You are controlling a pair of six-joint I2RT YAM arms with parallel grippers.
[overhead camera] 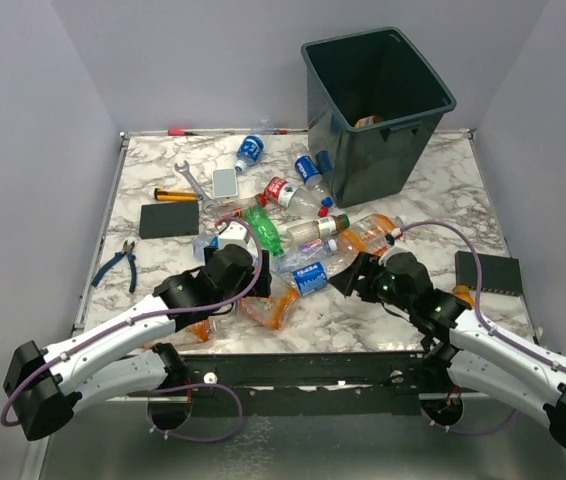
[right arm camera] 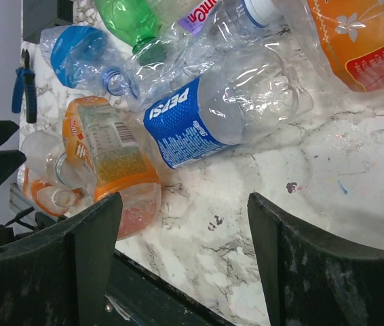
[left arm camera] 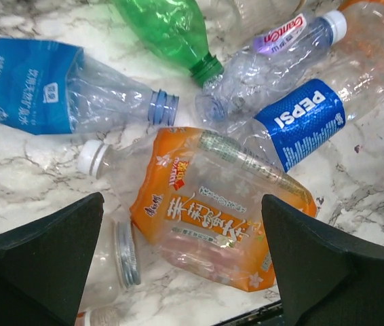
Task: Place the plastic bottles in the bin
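Note:
Plastic bottles lie crowded on the marble table. My left gripper (overhead camera: 248, 275) is open above a crumpled orange-label bottle (left arm camera: 199, 210); beside it are a blue-label bottle (left arm camera: 36, 85), a green bottle (left arm camera: 161, 27) and a Pepsi bottle (left arm camera: 300, 119). My right gripper (overhead camera: 358, 275) stands open low by the Pepsi bottle (right arm camera: 188, 129), with bare marble between its fingers in the right wrist view. Another orange-label bottle (right arm camera: 358, 37) lies at its upper right.
The tall green bin (overhead camera: 373, 150) stands at the back right, something orange inside. Pliers (overhead camera: 118, 260), a wrench (overhead camera: 191, 180) and a dark pad (overhead camera: 168, 220) lie left; another dark pad (overhead camera: 488, 273) lies right.

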